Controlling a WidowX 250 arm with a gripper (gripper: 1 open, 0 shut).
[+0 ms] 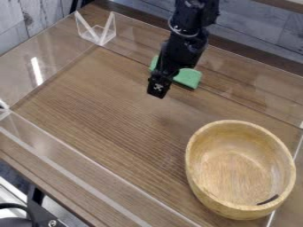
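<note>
My black gripper (165, 82) hangs from the arm at the upper middle, its fingers open and pointing down toward the table. A green block (186, 77) lies on the wooden table right by the gripper, partly hidden behind it. I cannot tell whether the fingers touch it.
A large tan bowl (240, 145) takes up the lower right of the table, with a small dark item inside near its rim. A clear acrylic stand (97, 28) stands at the back left. The left and middle of the table (95, 115) are bare.
</note>
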